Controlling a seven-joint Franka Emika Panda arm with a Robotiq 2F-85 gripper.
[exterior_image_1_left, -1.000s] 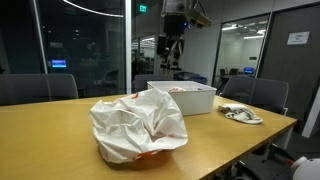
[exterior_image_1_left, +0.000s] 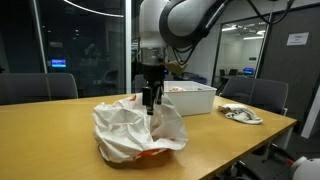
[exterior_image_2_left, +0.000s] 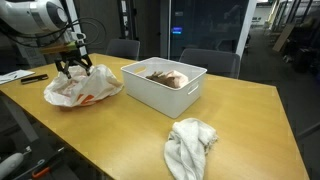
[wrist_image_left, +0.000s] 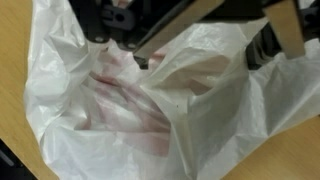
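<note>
A crumpled white plastic bag (exterior_image_1_left: 135, 130) with some reddish print lies on the table, at the far left in exterior view 2. My gripper (exterior_image_1_left: 152, 99) points down at the bag's upper part, its fingers apart. In the wrist view the bag (wrist_image_left: 180, 120) fills most of the picture, its folds gaping below and between the fingers. Whether the fingertips touch the plastic is hard to tell. Pinkish red shows through the bag's folds; what it is cannot be made out.
A white box (exterior_image_2_left: 165, 88) with several things inside stands mid-table. A pale cloth (exterior_image_2_left: 190, 148) lies beyond it, away from the bag. Bare tabletop (exterior_image_2_left: 255, 125) stretches around them. Chairs (exterior_image_2_left: 213, 63) stand along the table's edge.
My gripper has come down from well above the bag to its upper part. The bag's top looks slightly pushed in; the box and cloth have stayed put.
</note>
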